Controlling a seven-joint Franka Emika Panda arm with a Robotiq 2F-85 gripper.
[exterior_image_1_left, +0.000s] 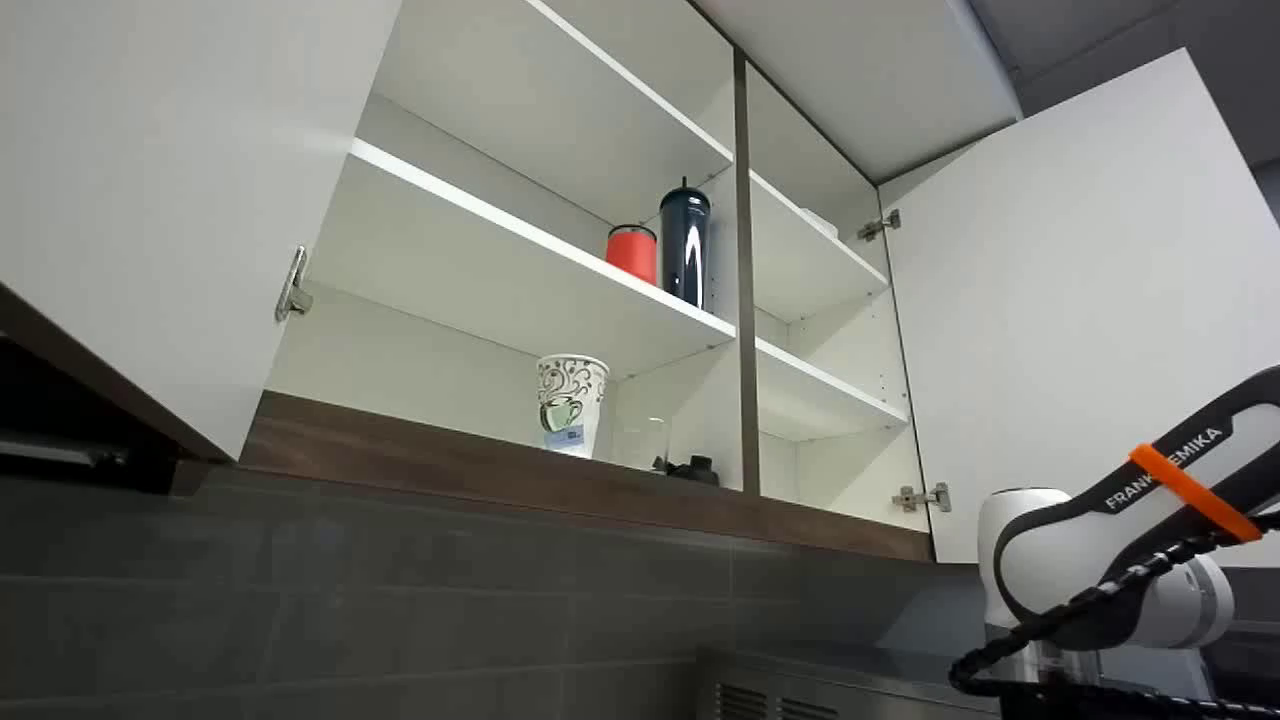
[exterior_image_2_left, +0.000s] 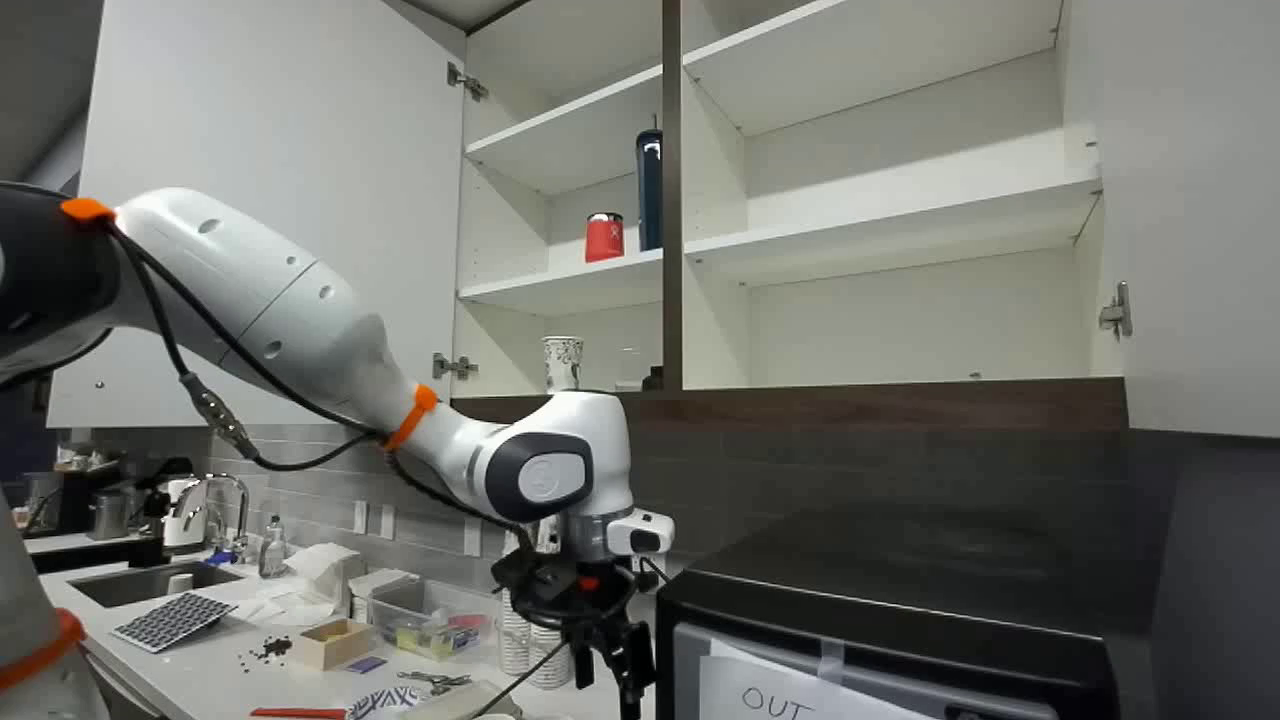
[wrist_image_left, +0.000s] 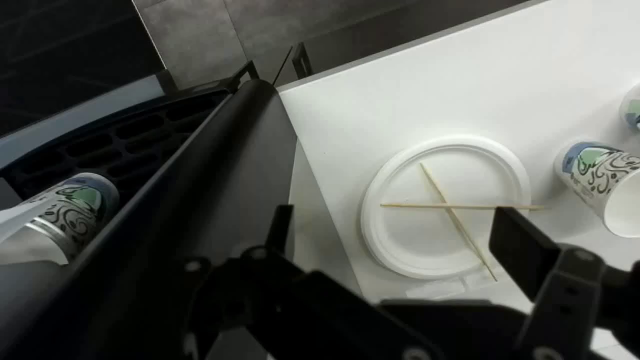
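Note:
My gripper is open, its two dark fingers wide apart with nothing between them. Below it in the wrist view lies a white plate (wrist_image_left: 414, 240), with two thin wooden sticks (wrist_image_left: 459, 225) crossed on top. To the plate's right stands a patterned paper cup (wrist_image_left: 591, 171), and part of another cup (wrist_image_left: 633, 111) shows at the right edge. A further patterned cup (wrist_image_left: 81, 207) is at the far left, past the dark appliance. In exterior view 2 the gripper (exterior_image_2_left: 606, 672) points down, left of the black appliance; the plate is hidden there.
The black appliance (exterior_image_2_left: 888, 576) bears an "OUT" paper (exterior_image_2_left: 768, 690). Above, the open cabinet holds a patterned cup (exterior_image_1_left: 571, 402), a red tumbler (exterior_image_1_left: 632, 252) and a dark bottle (exterior_image_1_left: 685, 246). A clear bin (exterior_image_2_left: 426, 614) and stacked cups (exterior_image_2_left: 516, 636) stand on the counter.

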